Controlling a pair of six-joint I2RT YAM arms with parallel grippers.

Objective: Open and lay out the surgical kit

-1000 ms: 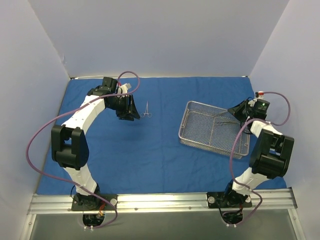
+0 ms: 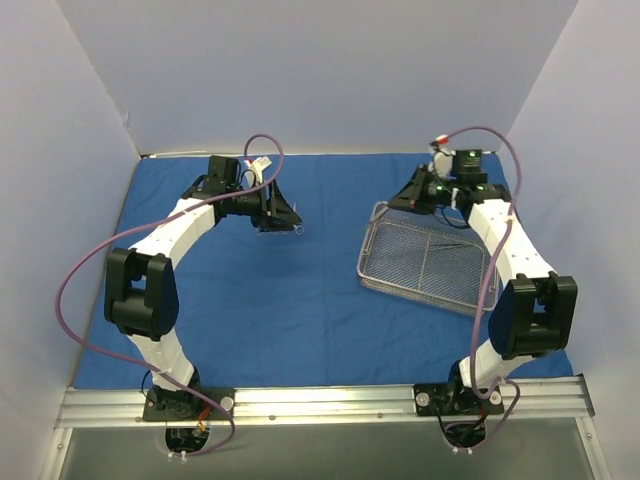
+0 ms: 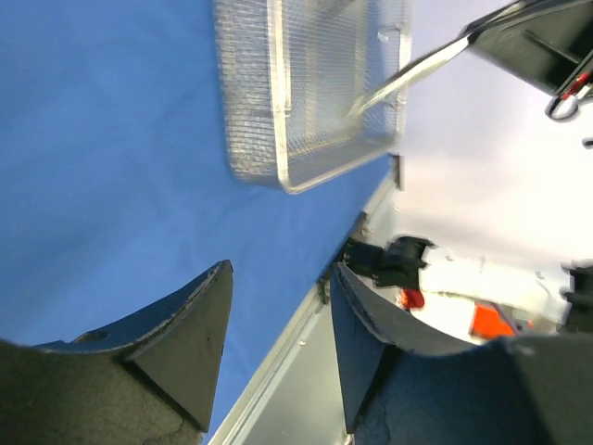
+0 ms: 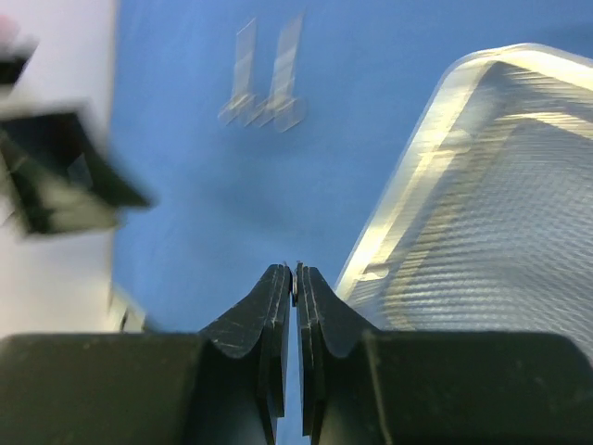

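My right gripper (image 2: 394,203) is shut on a slim metal instrument (image 3: 412,76), held over the left rim of the wire mesh tray (image 2: 412,292). In the right wrist view only a sliver of it shows between the fingertips. My left gripper stands open and empty above the blue cloth, left of the tray. Ring-handled instruments (image 4: 285,69) lie on the cloth there, blurred in the right wrist view. From the top, my left gripper covers most of them; a ring handle (image 2: 298,230) peeks out. Another thin instrument (image 2: 452,246) appears to lie inside the tray.
Blue cloth (image 2: 270,320) covers the table, with wide free room in the middle and front left. Grey walls (image 2: 320,80) close in the back and sides. A metal rail (image 2: 320,392) runs along the front edge.
My right gripper has swung left from the tray's right back corner to its left back corner, carrying the instrument. My left gripper has moved slightly right and up, over the ring-handled instruments.
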